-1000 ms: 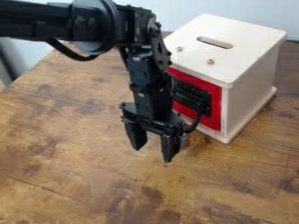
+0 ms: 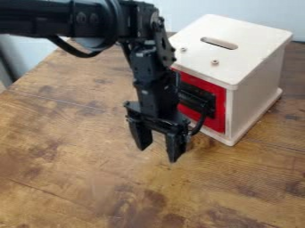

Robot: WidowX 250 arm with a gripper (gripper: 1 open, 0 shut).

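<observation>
My black gripper (image 2: 159, 142) points down over the wooden table, its two fingers apart with nothing between them. It is in front of and left of a pale wooden box (image 2: 251, 102) that has a slot in its top and a red front panel (image 2: 217, 119). My arm hides part of that red panel.
The tabletop (image 2: 84, 169) is bare to the left and in front. A pale wall shows behind the table's edge at the top left.
The gripper has shifted slightly to the right and up; the box stands as before.
</observation>
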